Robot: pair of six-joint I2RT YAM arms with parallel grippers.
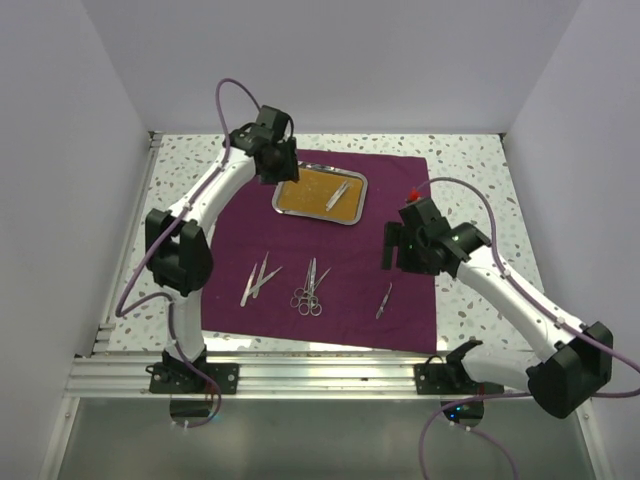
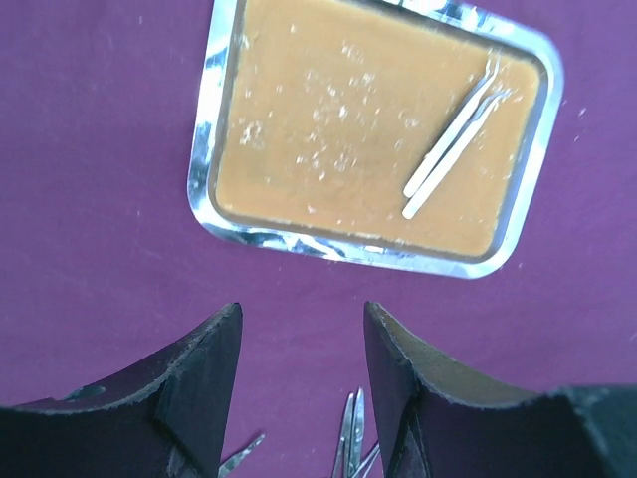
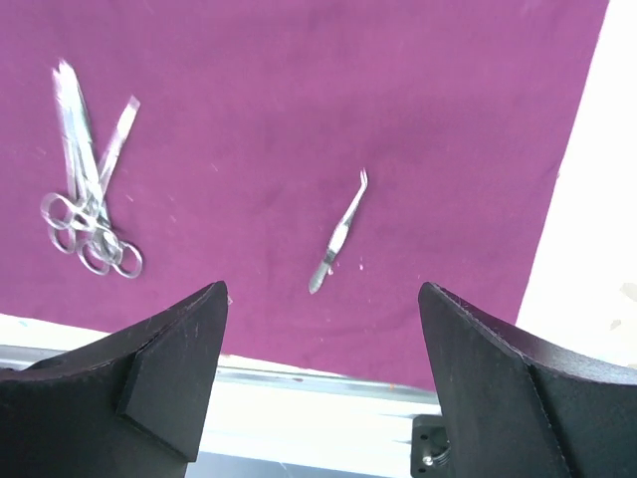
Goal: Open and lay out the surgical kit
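Observation:
A metal tray (image 1: pixel 343 215) with a tan bottom lies at the back of a purple cloth (image 1: pixel 345 270). Two slim tweezers (image 2: pixel 453 149) rest side by side in its right part. Over the tray's left end hangs my left gripper (image 1: pixel 287 177), open and empty. A single bent-tip tweezer (image 3: pixel 340 237) lies alone on the cloth at the front right. My right gripper is open above it, with nothing held. Front centre, scissor-handled tools (image 1: pixel 309 297) sit in a bunch; to their left are several slim instruments (image 1: pixel 256 280).
Bare cloth stretches between the tray and the front tools, and around the single tweezer. Speckled table (image 1: pixel 475 185) borders the cloth, with a metal rail (image 1: pixel 330 370) along the front edge. Grey walls close in the back and sides.

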